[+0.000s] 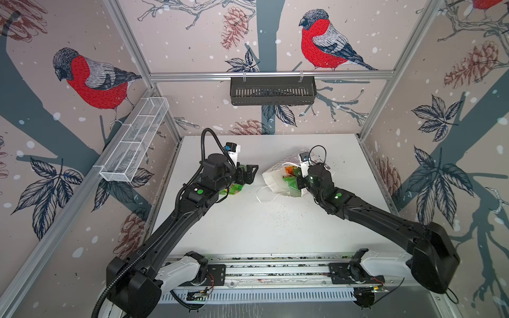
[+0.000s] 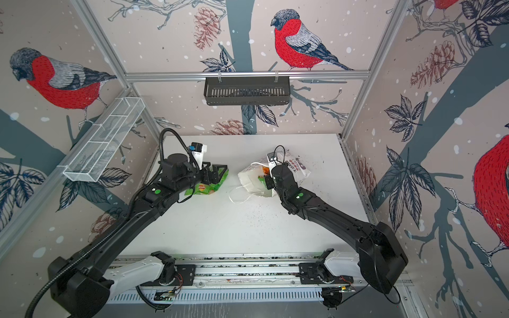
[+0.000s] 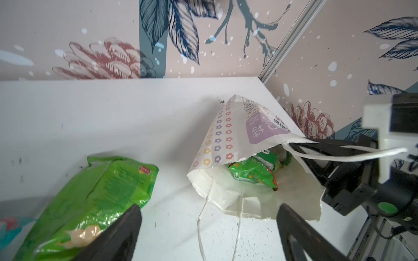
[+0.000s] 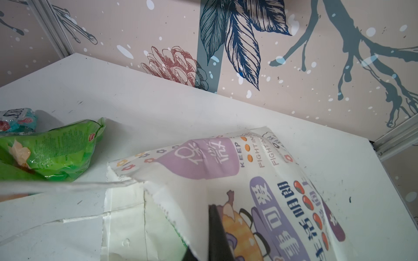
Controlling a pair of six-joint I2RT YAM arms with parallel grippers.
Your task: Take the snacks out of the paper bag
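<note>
The white printed paper bag lies on its side, its mouth facing left. Inside it a green snack packet shows, and an orange one is partly visible from above. My right gripper is shut on the bag's upper rim, the paper pinched between its fingers. Left of the bag, my left gripper stands open and empty over the table, pointing toward the bag's mouth. A green snack packet lies outside, below and left of the left gripper. Beside it sits a blue packet, mostly hidden from above.
White string handles trail from the bag's mouth onto the table. The front of the white table is clear. A wire basket hangs on the left wall, a dark rack at the back.
</note>
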